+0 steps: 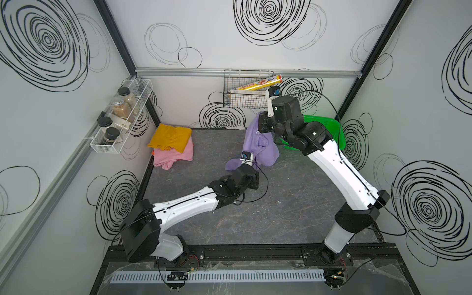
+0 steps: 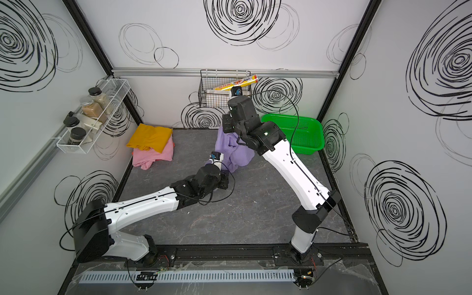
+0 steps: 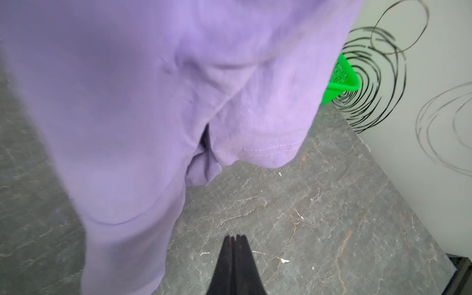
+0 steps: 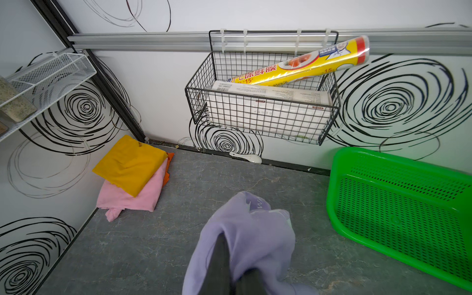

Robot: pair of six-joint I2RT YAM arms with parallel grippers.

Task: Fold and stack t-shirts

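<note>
The purple T-shirt (image 1: 260, 146) hangs bunched from my right gripper, which is shut on its upper part near the back of the table. In the left wrist view the same T-shirt (image 3: 132, 147) fills the upper left, its hem and a sleeve dangling. My left gripper is shut, fingertips together, with no cloth between them; the shirt is outside its fingers. A folded yellow shirt (image 1: 170, 137) lies on a folded pink one (image 1: 172, 157) at the table's back left, with a bit of orange cloth (image 4: 167, 169) showing at their side.
At the back right stands a green basket (image 2: 314, 128), empty in the right wrist view. A black wire basket (image 4: 265, 115) with boxes hangs on the back wall. On the left wall is a white rack (image 1: 132, 112) of jars. The table's front half is clear.
</note>
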